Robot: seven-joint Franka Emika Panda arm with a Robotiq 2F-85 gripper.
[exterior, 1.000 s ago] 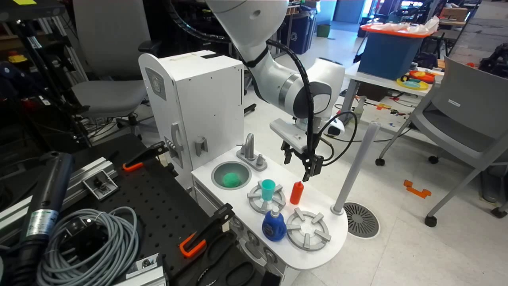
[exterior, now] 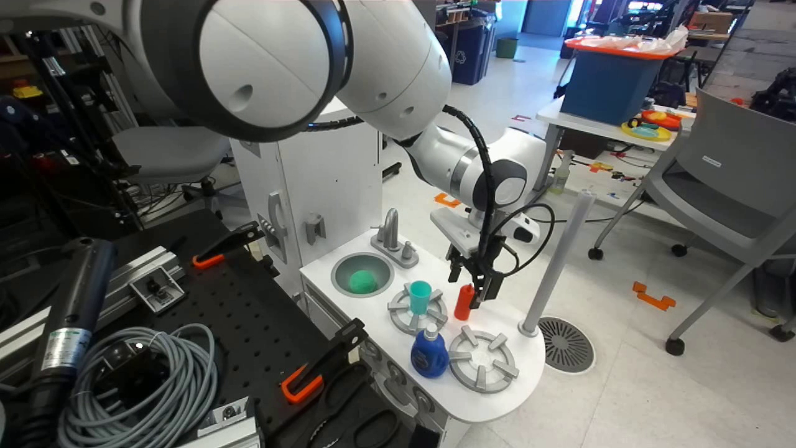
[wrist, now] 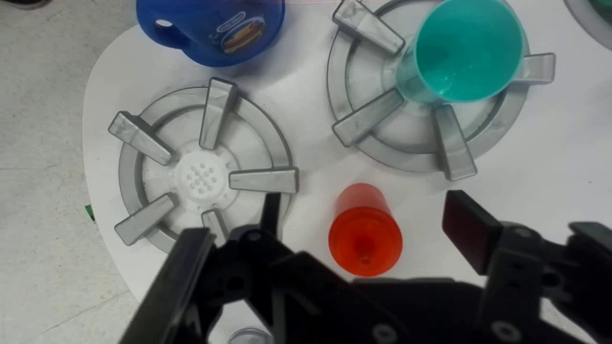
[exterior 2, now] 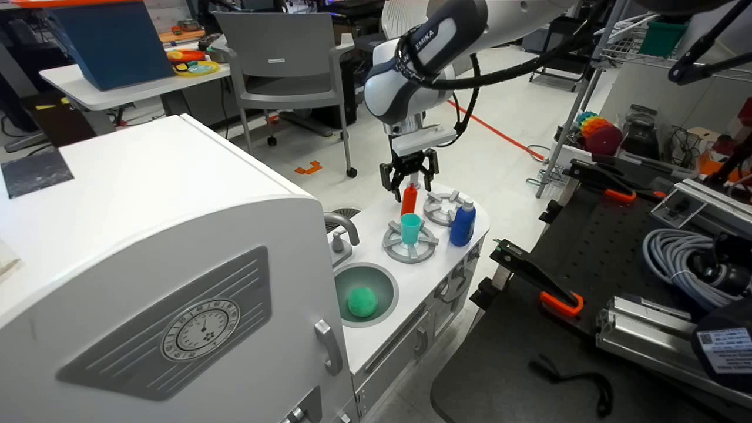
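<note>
A red squeeze bottle [exterior: 464, 303] stands upright on the white countertop [wrist: 312, 149] beside the two burners. My gripper [exterior: 468, 285] hangs just over it with fingers spread wide. In the wrist view the red bottle [wrist: 365, 232] shows between the open fingers, nearer the middle of the gap and touching neither. A teal cup [wrist: 467, 51] rests upright on one burner [exterior 2: 410, 250]. The blue bottle [exterior: 430, 353] stands at the counter's front edge. Inside the sink [exterior 2: 343, 275] lies a green ball [exterior 2: 363, 302].
An empty burner [wrist: 201, 172] lies beside the red bottle. A grey post [exterior: 556, 261] rises at the counter's end, close to my arm. The faucet [exterior: 388, 231] and tall white cabinet [exterior: 336, 179] stand beyond the sink.
My gripper has come down and slightly toward the red bottle, still open. The upper arm has swung lower and now covers the cabinet's top. The objects on the counter have stayed put.
</note>
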